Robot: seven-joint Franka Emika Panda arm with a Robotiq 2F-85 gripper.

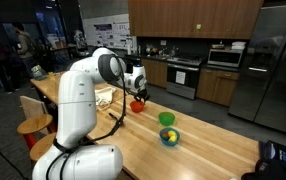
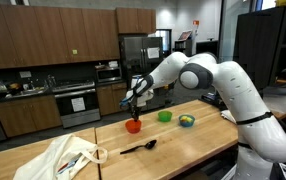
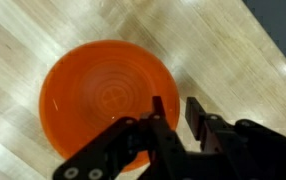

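Observation:
An orange-red bowl (image 3: 101,100) sits upright on the wooden table, its plain inside showing in the wrist view. My gripper is down at its rim. One of the dark fingers (image 3: 159,108) reaches over the inside of the bowl, and the other lies just outside the wall. A gap shows between the tips, with the rim in it; whether either finger touches the wall I cannot tell. From outside, the gripper (image 2: 135,112) appears small and dark above the bowl (image 2: 133,127).
A green bowl (image 1: 167,118) and a blue bowl (image 1: 169,136) holding yellow things stand apart from the orange one. A black utensil (image 2: 138,148) and a white cloth (image 2: 68,155) lie on the table. Bare tabletop (image 1: 208,145) stretches beyond the blue bowl.

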